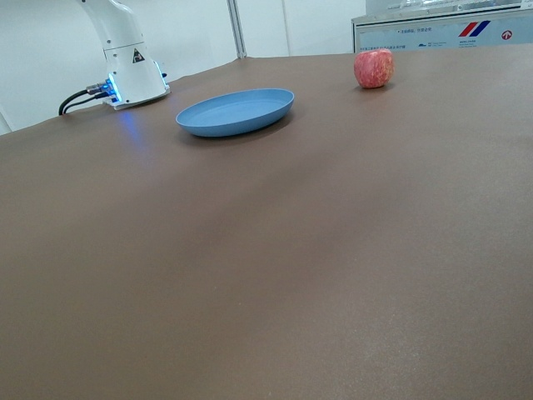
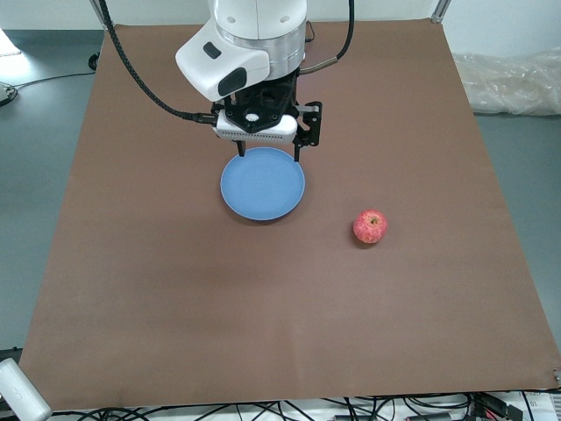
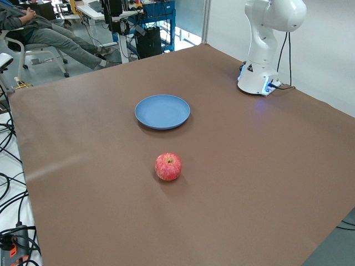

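A round blue plate (image 2: 262,189) lies empty on the brown table (image 2: 219,307); it also shows in the top view (image 1: 234,112) and the right view (image 3: 162,112). A red apple (image 2: 370,226) sits apart from it, to its right in the left view and top view (image 1: 374,68), in front of it in the right view (image 3: 168,166). My gripper (image 2: 269,153) hangs near the plate's far edge in the left view, two black fingers spread apart and nothing seen between them. The gripper is not visible in the top and right views.
The table is otherwise clear. My arm's base (image 3: 256,80) stands at the table's edge in the right view. Cables (image 2: 368,408) run along the near edge. A seated person (image 3: 61,39) is beyond the table at the upper left of the right view.
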